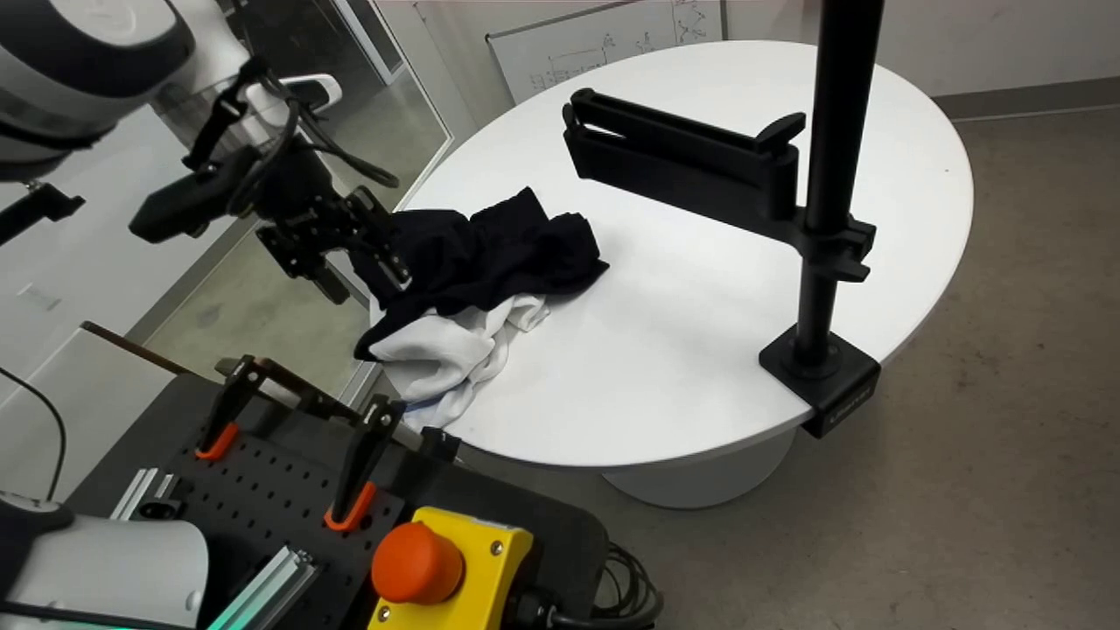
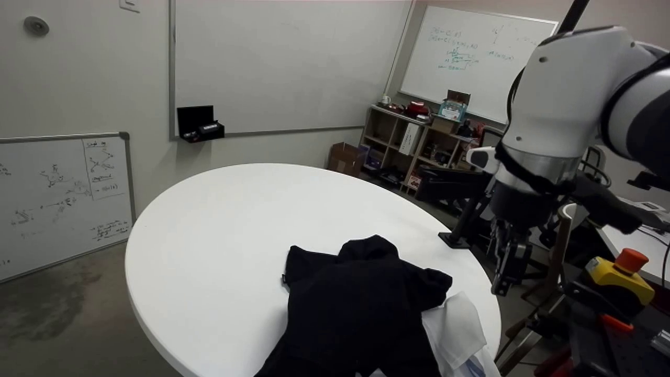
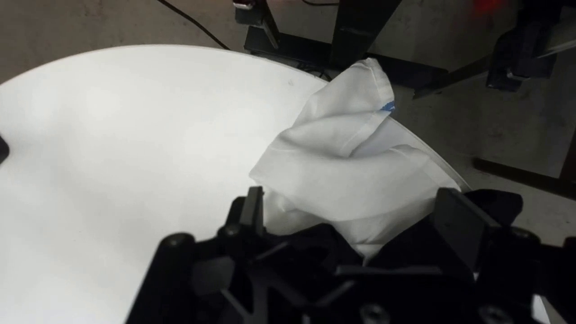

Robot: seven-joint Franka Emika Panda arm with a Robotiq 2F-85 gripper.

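Observation:
On the round white table (image 1: 672, 346) lies a crumpled black cloth (image 1: 493, 252), which looks like a garment in exterior view 2 (image 2: 358, 308). A white cloth (image 1: 441, 352) sticks out from beneath it along the table's edge; one corner with a blue mark shows in the wrist view, where the white cloth (image 3: 345, 178) spreads ahead of the fingers. My gripper (image 1: 367, 283) stands open at the table's edge near the black cloth. In the wrist view the gripper has its fingers wide apart, with both cloths seen beyond the gap. Nothing is gripped.
A black post with a folded arm (image 1: 829, 210) is clamped to the table's rim. Beside the table, a dark bench carries orange-tipped clamps (image 1: 357, 504) and a yellow box with a red emergency button (image 1: 417, 563). Much of the white tabletop is bare.

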